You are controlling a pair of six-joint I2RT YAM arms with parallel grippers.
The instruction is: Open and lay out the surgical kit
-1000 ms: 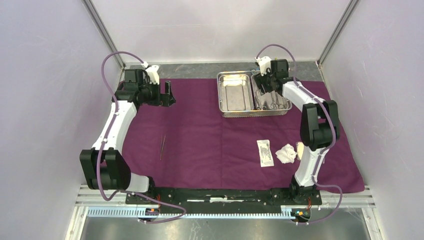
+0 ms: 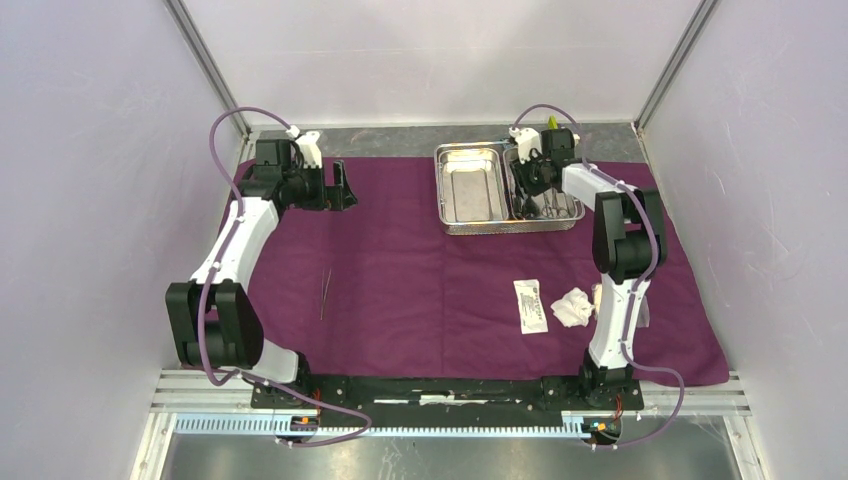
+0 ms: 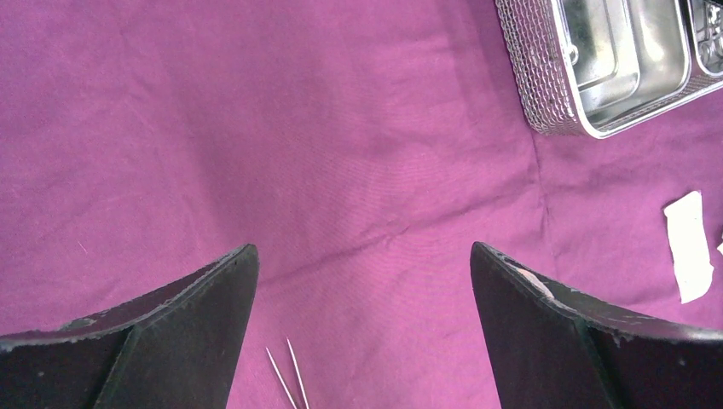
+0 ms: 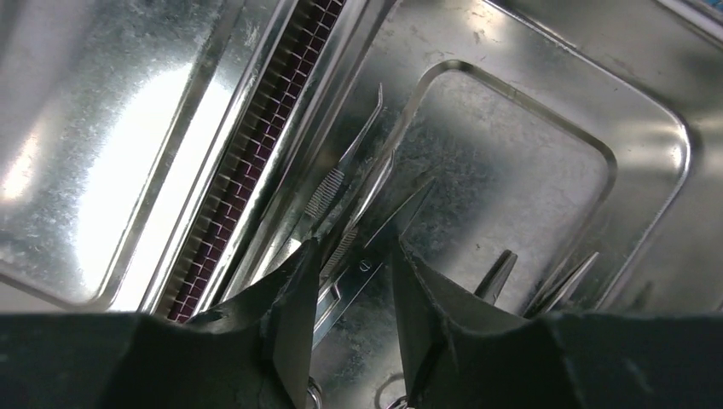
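The metal surgical case (image 2: pixel 470 228) lies open at the back, its left compartment empty. Several steel instruments lie in the right compartment, including a hooked probe (image 4: pixel 324 192) along the divider and scissors or a similar pivoted tool (image 4: pixel 365 266). Over them hangs my right gripper, its fingers apart, with the probe handles and the pivot showing in the gap; whether they touch any tool cannot be told. My left gripper is open and empty above bare cloth. Two thin instruments (image 2: pixel 325 295) lie on the cloth at the left.
A printed white packet (image 2: pixel 531 306) and crumpled white gauze (image 2: pixel 573 308) lie in front of the case. Part of the right arm covers a pale item beside the gauze. The purple cloth (image 2: pixel 390 280) is bare through its middle.
My right gripper has moved down toward the front within the right compartment, its forearm swinging slightly left. The left arm shifted slightly to the right. The instruments on the cloth have stayed put.
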